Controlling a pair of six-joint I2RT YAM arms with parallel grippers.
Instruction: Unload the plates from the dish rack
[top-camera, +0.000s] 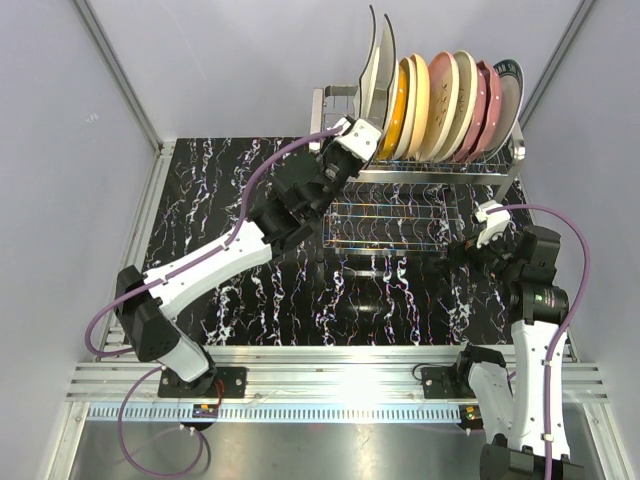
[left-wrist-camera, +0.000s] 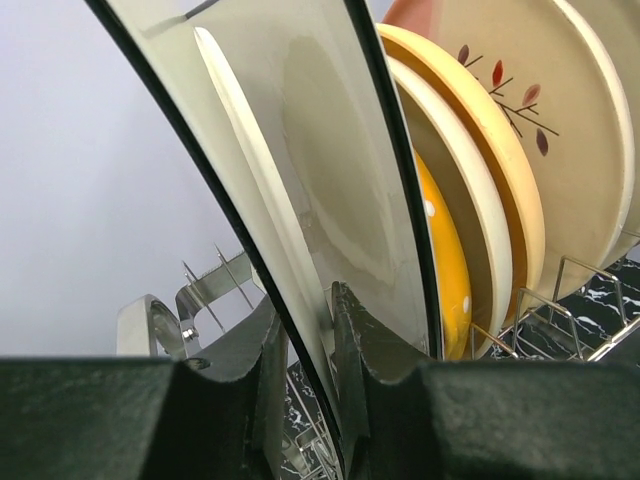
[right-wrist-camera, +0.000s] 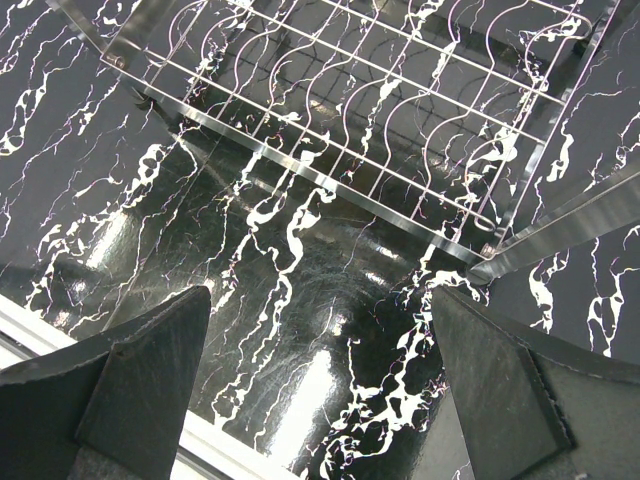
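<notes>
A row of plates stands on edge in the upper dish rack (top-camera: 430, 176). Leftmost is a pale plate with a black rim (top-camera: 369, 70), leaning left and apart from the similar black-rimmed plate (top-camera: 385, 75) beside it. My left gripper straddles the leftmost plate's edge, a dark finger (left-wrist-camera: 262, 385) on one side and the other finger (left-wrist-camera: 380, 375) between the two plates. These fingers stand close to the plate; whether both press on it is unclear. Over the black marble counter my right gripper hangs open and empty.
Yellow, cream and pink plates (top-camera: 440, 105) crowd the rack to the right, with a dark-rimmed plate (top-camera: 508, 100) at the end. An empty lower wire rack (top-camera: 390, 220) sits beneath. The left side of the marble counter (top-camera: 210, 190) is clear.
</notes>
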